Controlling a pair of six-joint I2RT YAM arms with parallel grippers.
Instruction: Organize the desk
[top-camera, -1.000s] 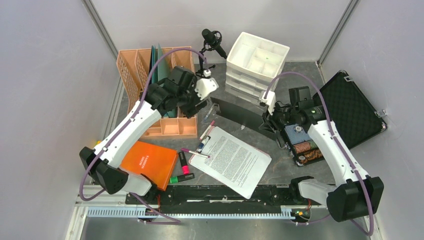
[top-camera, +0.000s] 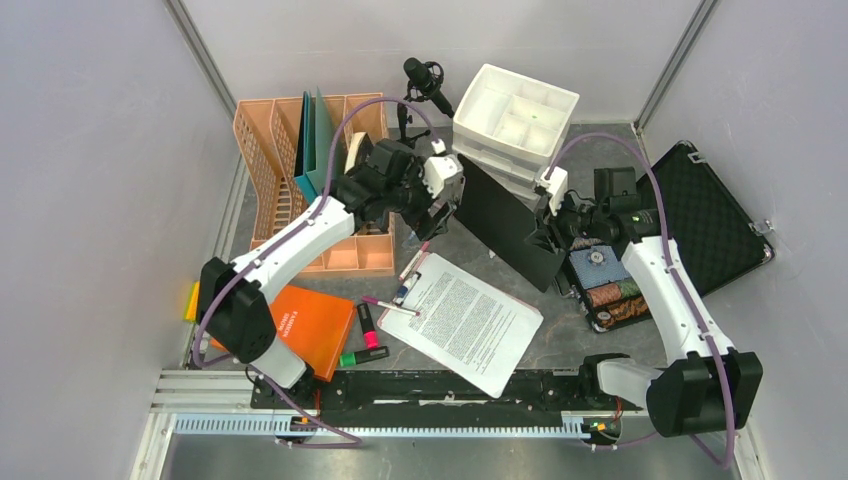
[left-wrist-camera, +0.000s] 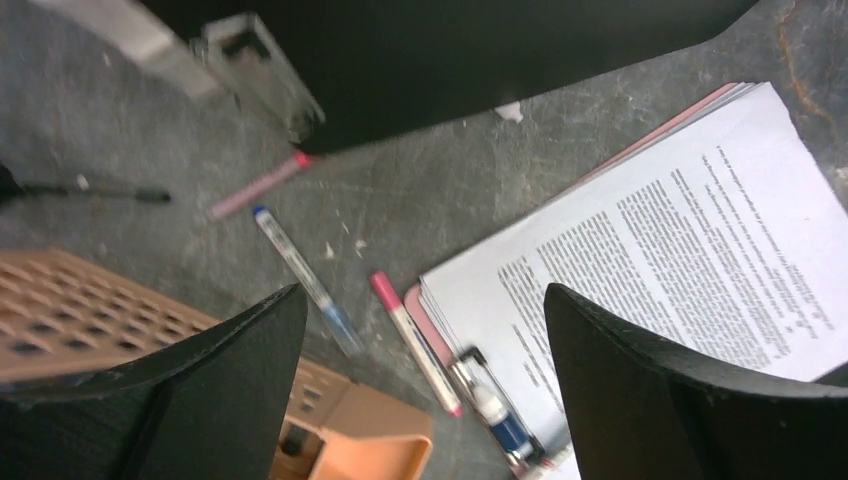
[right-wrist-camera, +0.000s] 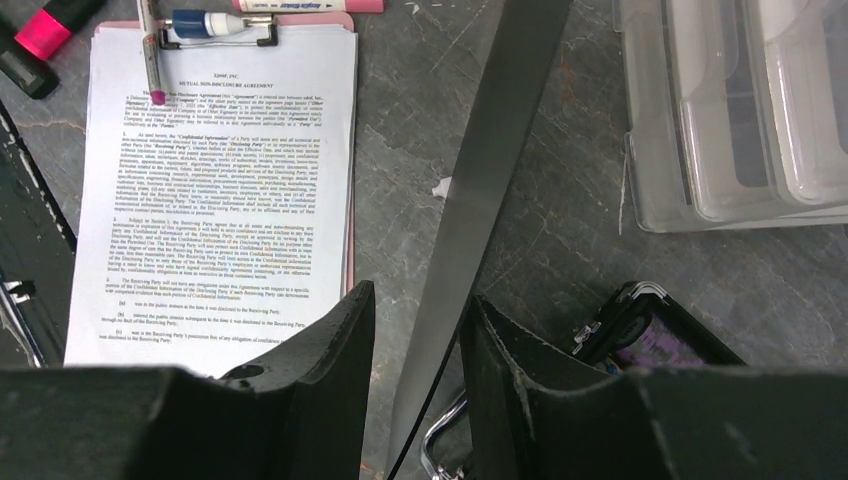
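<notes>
A thin dark board (top-camera: 500, 225) slants across the middle in front of the white drawer unit (top-camera: 512, 110). My right gripper (top-camera: 545, 237) is shut on one edge of it; in the right wrist view the board runs up from between the fingers. My left gripper (top-camera: 430, 222) hangs open near the board's far end, above the orange organiser (top-camera: 265, 175); the left wrist view shows nothing between its spread fingers. Below lie a clipboard with papers (top-camera: 460, 325), several pens and markers (top-camera: 365, 325), and an orange folder (top-camera: 310, 330).
An open black case (top-camera: 700, 220) with rolled items sits at right. A microphone on a stand (top-camera: 420, 85) stands at the back. Teal folders (top-camera: 320, 140) stand in the organiser. Bare desk shows at the board's lower side, around the clipboard.
The board has swung from upright toward a flatter tilt as my right gripper moved right and up. My left gripper has moved right, toward the board's far end.
</notes>
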